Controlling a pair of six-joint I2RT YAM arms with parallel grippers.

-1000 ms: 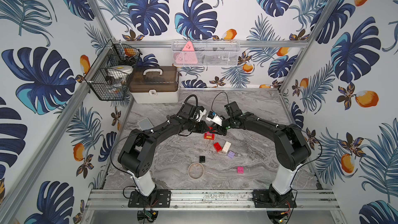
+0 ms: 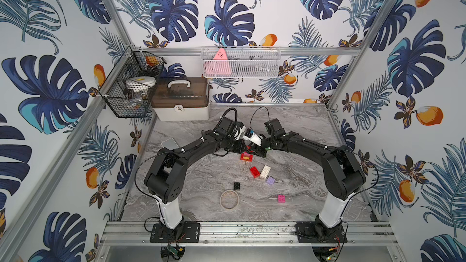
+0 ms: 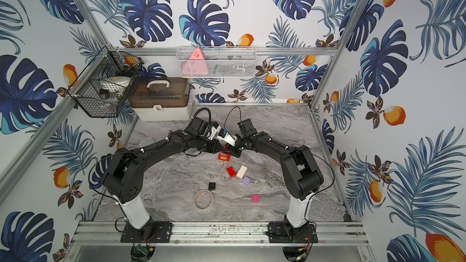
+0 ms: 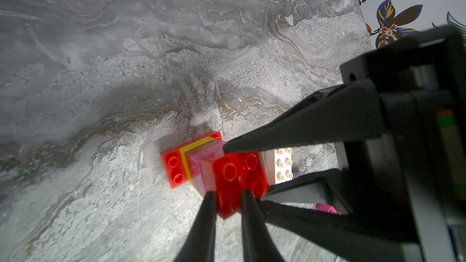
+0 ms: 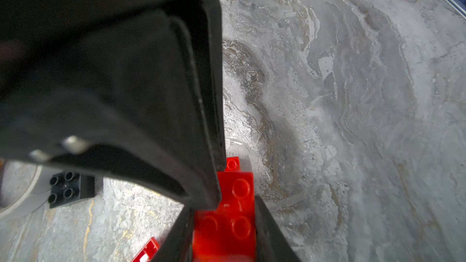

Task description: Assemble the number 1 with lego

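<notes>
In the left wrist view, a stack shows a red base brick (image 4: 173, 162), a yellow layer (image 4: 187, 164), pink layers (image 4: 203, 157) and a red top brick (image 4: 237, 179). My left gripper is shut on the stack's upper part. My right gripper meets it from the right, shut on red brick at the top. The two grippers meet at the table's centre, partly hiding the stack in both top views.
Loose red (image 2: 254, 171), white (image 2: 265, 171), lilac (image 2: 270, 180), black (image 2: 237, 185) and pink (image 2: 281, 198) bricks lie in front. A ring (image 2: 229, 191) lies near the front. A toolbox (image 2: 180, 111) stands back left.
Both grippers have shifted slightly, the left one a little to the right, staying together at the centre over the stack.
</notes>
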